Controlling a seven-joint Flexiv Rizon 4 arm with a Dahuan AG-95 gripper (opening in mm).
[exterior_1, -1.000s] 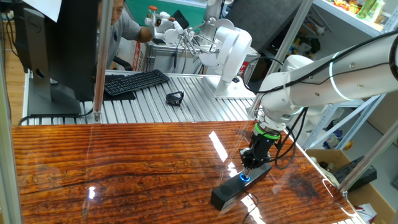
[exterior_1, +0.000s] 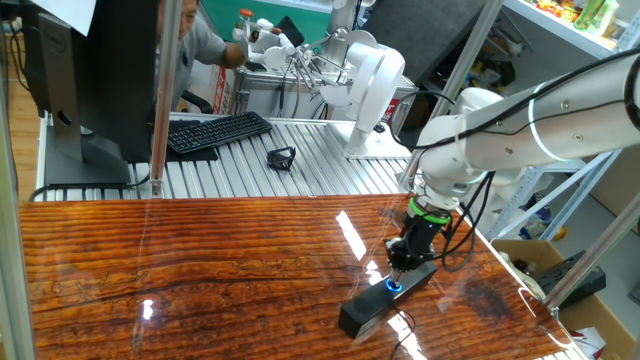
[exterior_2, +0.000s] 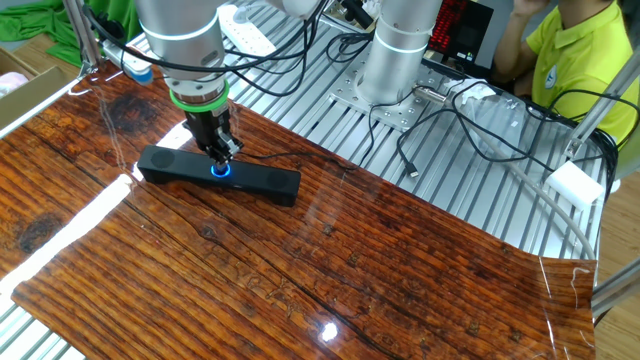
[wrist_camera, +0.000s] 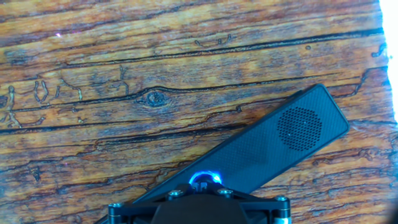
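Observation:
A long black speaker bar (exterior_2: 262, 182) lies on the glossy wooden tabletop, with a ring of blue light (exterior_2: 221, 171) glowing around the knob at its middle. In the wrist view its perforated speaker end (wrist_camera: 300, 129) points to the upper right. My gripper (exterior_1: 396, 279) points down at the lit knob, its tips right at or touching it. The wrist view shows the gripper's dark body covering the near part of the bar, with the blue glow (wrist_camera: 206, 177) just beyond it. How the fingertips stand around the knob is hidden.
A thin cable (exterior_2: 290, 154) runs from behind the bar across the wood. Most of the wooden tabletop (exterior_1: 190, 270) is bare. Beyond it, a keyboard (exterior_1: 218, 133) and a monitor stand on the slatted metal table. Upright metal posts rise near the wood's edges.

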